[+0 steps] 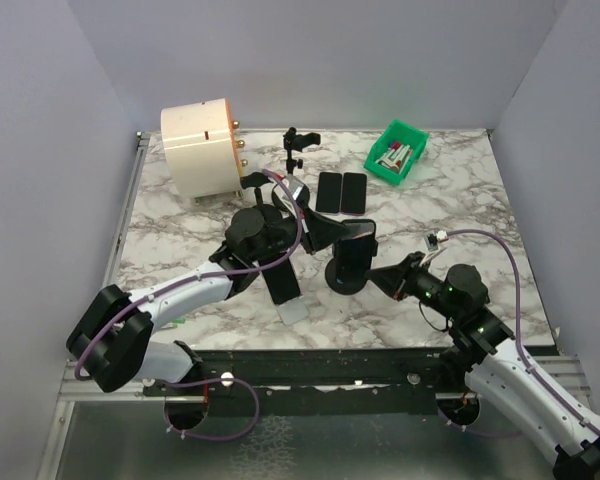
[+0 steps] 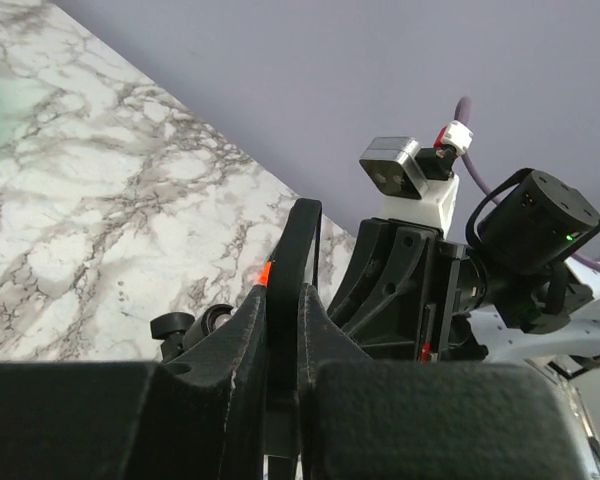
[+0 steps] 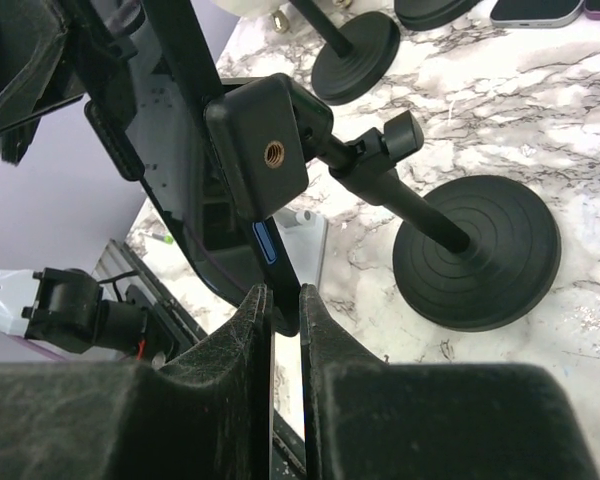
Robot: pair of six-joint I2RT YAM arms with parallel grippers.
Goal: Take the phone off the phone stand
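Observation:
The black phone [image 1: 355,250] sits in its holder on a stand, whose round base [image 3: 476,252] rests on the marble. My left gripper is shut on the phone's upper edge, which stands upright between its fingers. My right gripper is shut on the phone's lower edge, just below the holder's clamp [image 3: 260,145]. In the top view, the left arm reaches in from the left and the right arm from the right, to either side of the stand.
Other empty stands [image 1: 298,145] and two phones [image 1: 330,192] lie behind. A green bin [image 1: 396,152] is at the back right, a cream cylinder [image 1: 195,148] at back left. A dark slab [image 1: 280,283] lies left of the stand. The right of the table is otherwise clear.

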